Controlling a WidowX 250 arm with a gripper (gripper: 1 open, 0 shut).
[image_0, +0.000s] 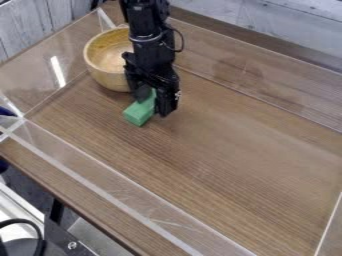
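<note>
The black gripper is low over a green block lying on the wooden table. Its fingers are around the upper part of the block; whether they press on it is hard to tell. Behind the gripper, to the left, a tan bowl is partly hidden by the arm.
The table is clear to the right and in front. A cable lies at the bottom left, off the table edge.
</note>
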